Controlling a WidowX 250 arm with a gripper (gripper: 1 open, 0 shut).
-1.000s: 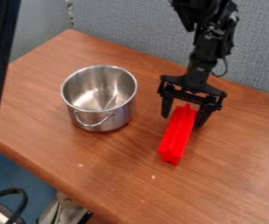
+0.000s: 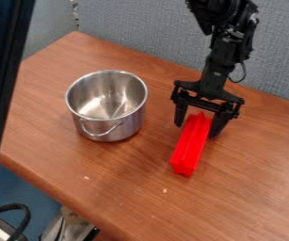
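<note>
My black gripper (image 2: 200, 120) is low over the table at the centre right, its two fingers spread around the upper end of a long red bar (image 2: 189, 146), which lies on the wood pointing toward the front. Whether the fingers touch the bar is hard to tell. A shiny steel pot (image 2: 106, 105) with a wire handle stands to the left of the gripper, apart from it and from the bar.
The wooden table (image 2: 121, 188) is clear in front and to the right. Grey padded panels (image 2: 134, 33) line the back. A dark post runs along the left edge of the view, with cables at the lower left.
</note>
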